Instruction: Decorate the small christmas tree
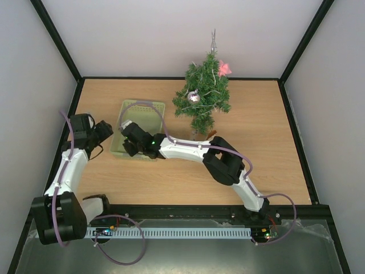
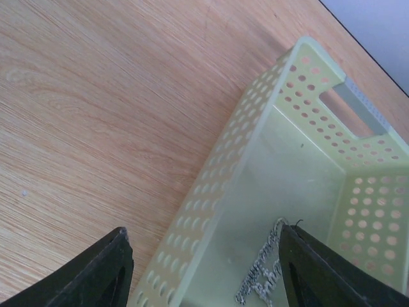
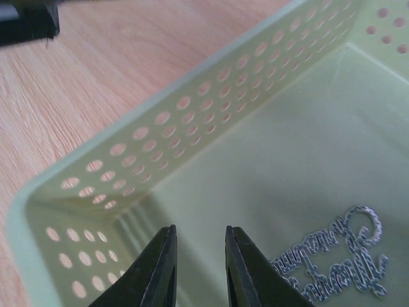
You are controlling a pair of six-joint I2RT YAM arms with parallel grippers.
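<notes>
The small green tree (image 1: 202, 91) stands at the back, right of centre, with a silver ball (image 1: 193, 97) and a pink ornament (image 1: 224, 69) on it. A silver glittery ornament shaped like lettering (image 3: 335, 265) lies on the floor of the pale green basket (image 1: 153, 107). Over this basket my right gripper hangs with its fingers part open, the ornament to the right of its fingers and nothing between them. At the basket's left side, my left gripper is open and empty; the ornament (image 2: 262, 268) shows beyond it, partly hidden by its right finger.
The perforated basket wall (image 3: 185, 105) rises close to my right gripper, with a dark part of the left arm (image 3: 25, 25) just past it. Bare table (image 1: 262, 131) lies right of the tree and in front.
</notes>
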